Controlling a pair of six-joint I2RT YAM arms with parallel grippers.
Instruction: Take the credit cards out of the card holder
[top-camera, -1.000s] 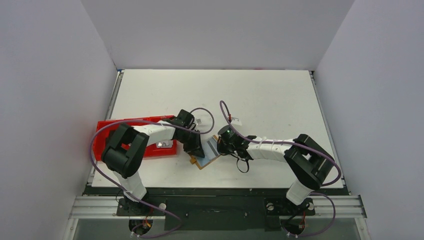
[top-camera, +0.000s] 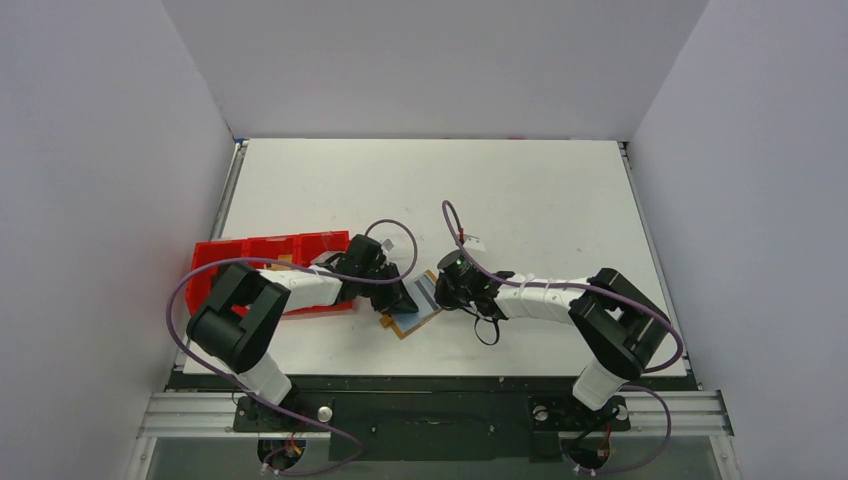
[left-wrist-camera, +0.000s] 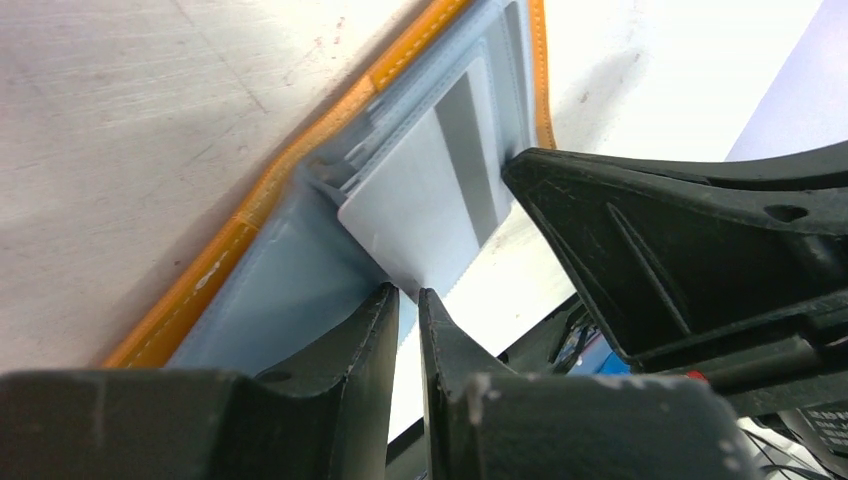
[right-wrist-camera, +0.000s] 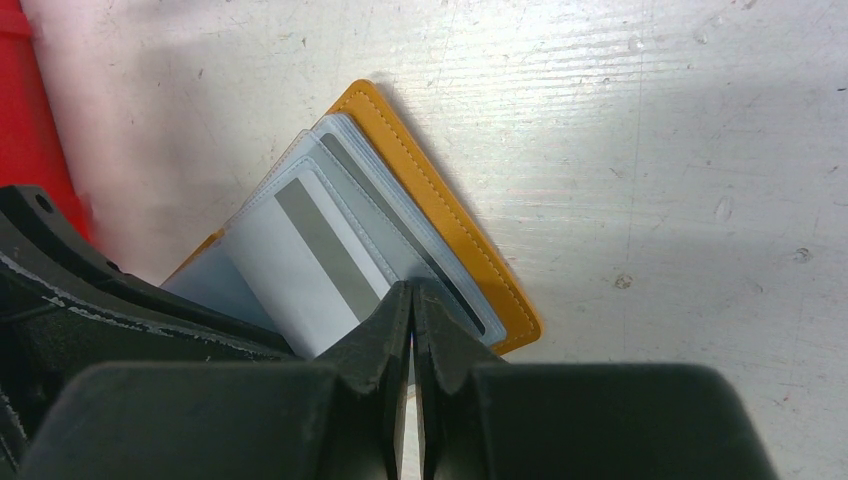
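Observation:
The card holder (top-camera: 407, 324) lies open on the table, with an orange-brown edge and clear pockets. A white card (left-wrist-camera: 405, 195) with a grey stripe sits in a clear pocket, one end sticking out of it. In the left wrist view my left gripper is shut, its tips at the card's protruding end; whether they pinch that thin end is unclear. My right gripper is shut with its tips against the clear pocket sheet near the holder's far end. Nothing shows between the right fingers, which partly cover the card in that view.
A red compartment tray (top-camera: 325, 240) stands on the left side of the table, partly under the left arm. The table (top-camera: 450, 170) is bare behind the arms. Both grippers are close together over the holder.
My left gripper has tilted lower, its wrist shifting left and toward the front, and its tips have edged right over the holder. The right arm and the holder look unmoved.

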